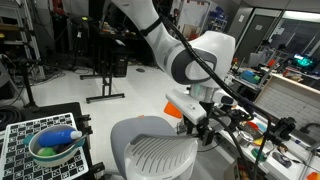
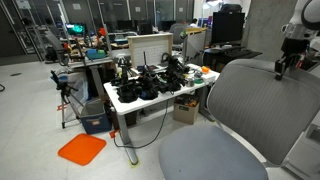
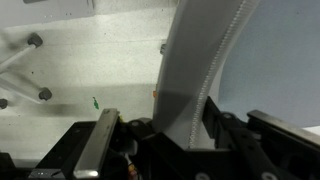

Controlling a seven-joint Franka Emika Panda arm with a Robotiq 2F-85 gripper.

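Observation:
A grey office chair fills the foreground, its ribbed backrest (image 1: 160,155) toward the camera in exterior view 1 and its seat (image 2: 210,155) low in exterior view 2. My gripper (image 1: 188,128) is at the top edge of the backrest. In exterior view 2 the gripper (image 2: 281,72) reaches down onto that same edge. Seen from the wrist, the edge of the backrest (image 3: 195,75) runs between the dark fingers, and the gripper is shut on it.
A white table (image 2: 150,100) carrying several black items stands beyond the chair. On the floor lies an orange mat (image 2: 82,149). A bowl with coloured objects (image 1: 55,145) sits on a checkered board (image 1: 20,160) at left. Open floor (image 2: 40,120) extends at left in exterior view 2.

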